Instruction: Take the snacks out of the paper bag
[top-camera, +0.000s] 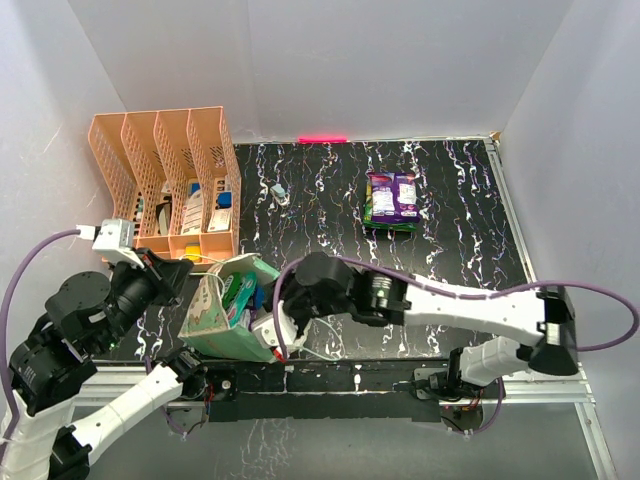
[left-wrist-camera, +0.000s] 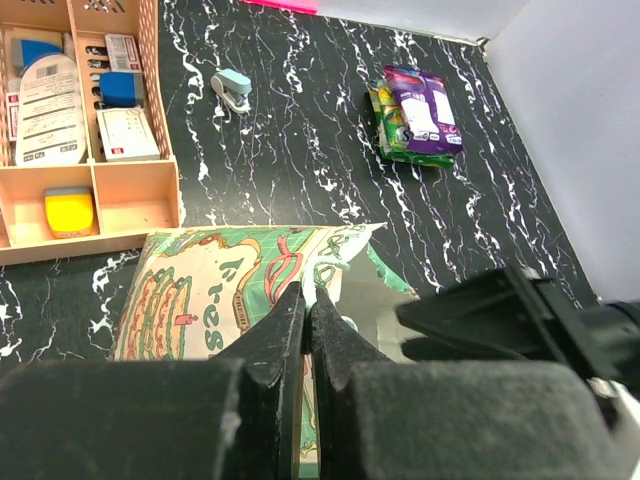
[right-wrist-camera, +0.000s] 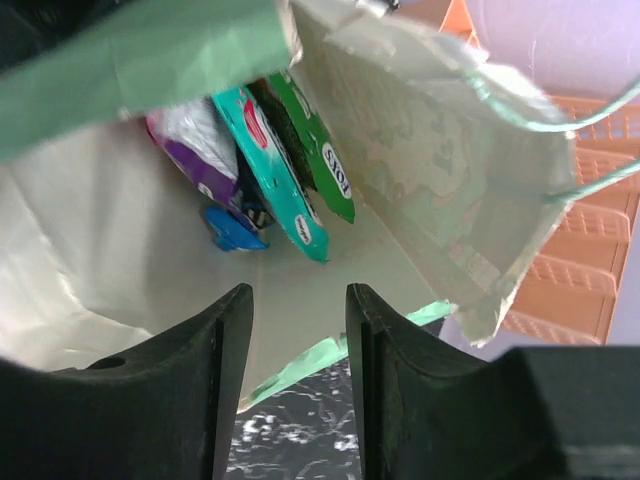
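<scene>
The paper bag (top-camera: 225, 343) leans over at the table's front, printed with green and red drawings (left-wrist-camera: 205, 290). My left gripper is shut on the bag's pale cord handle (left-wrist-camera: 325, 265) at its rim. At the bag's mouth, the right gripper has its fingers apart, nothing between them. Inside lie a teal snack (right-wrist-camera: 272, 175), a green snack (right-wrist-camera: 318, 150), a purple and silver packet (right-wrist-camera: 195, 145) and a blue piece (right-wrist-camera: 232, 230), all beyond the right fingertips. Two stacked packets, purple (top-camera: 394, 197) over green (top-camera: 390, 225), rest on the table at the back right.
An orange divided organizer (top-camera: 222, 245) stands at the left, close behind the bag. A small stapler (left-wrist-camera: 232, 90) lies on the dark marbled table. Free room spreads across the table's middle and right.
</scene>
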